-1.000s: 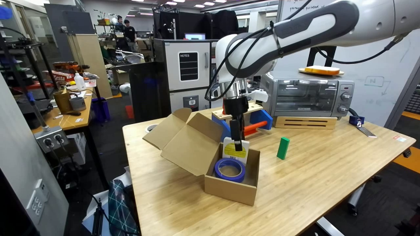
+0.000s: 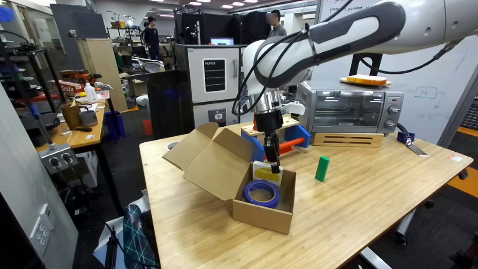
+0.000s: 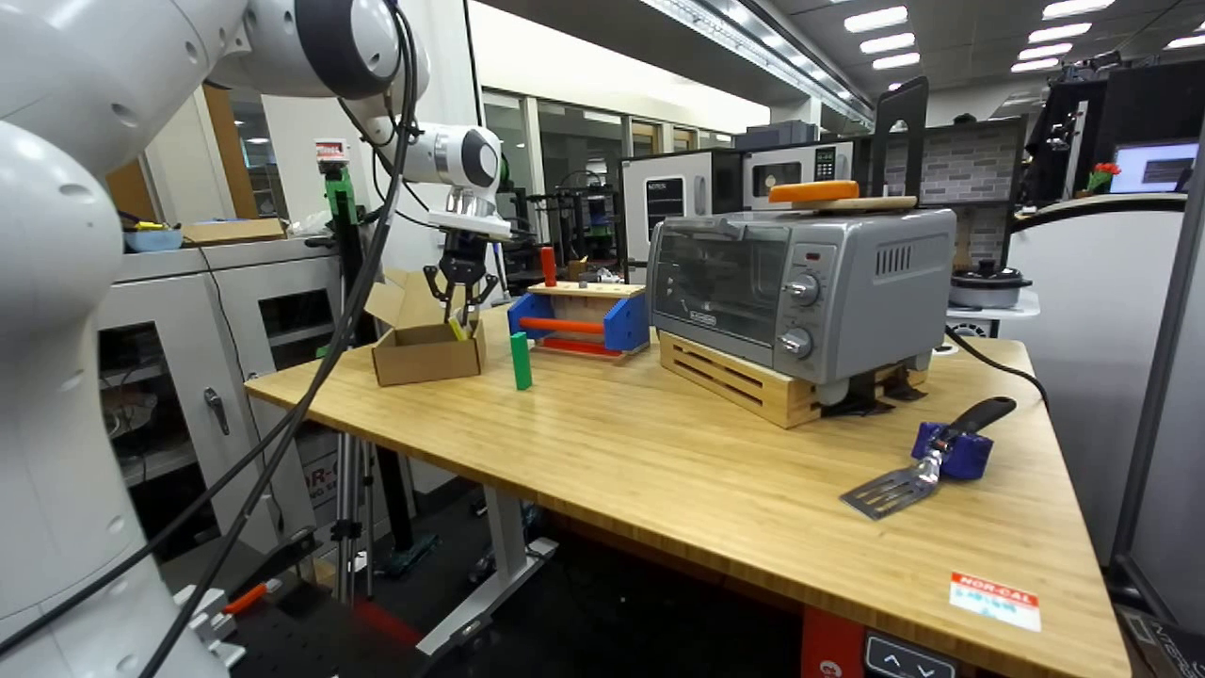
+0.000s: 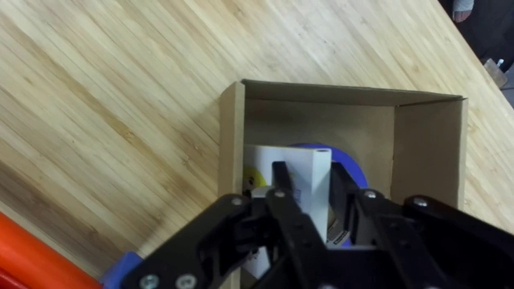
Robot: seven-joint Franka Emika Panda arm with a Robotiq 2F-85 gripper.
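A white box with a yellow patch [image 2: 267,173] stands in the open cardboard box [image 2: 262,219], its top edge rising to about the cardboard rim. My gripper is shut on the white box, one dark finger on each side of it in the wrist view. From exterior view 1, the fingers reach down into the back part of the cardboard box. A roll of blue tape [image 2: 274,200] lies in front of the white box, partly covered by it in the wrist view. The white box's lower part is hidden.
Right of the carton a green block [image 2: 322,168] stands upright. Behind are a blue-and-red wooden rack [image 3: 578,320] and a toaster oven [image 3: 830,288]. The carton's flaps [image 2: 219,163] stick out leftward. Bare table lies in front and right.
The white box sits slightly lower in the carton than before. My gripper has shifted a little to the right in exterior view 1. Tape, carton and green block are unmoved.
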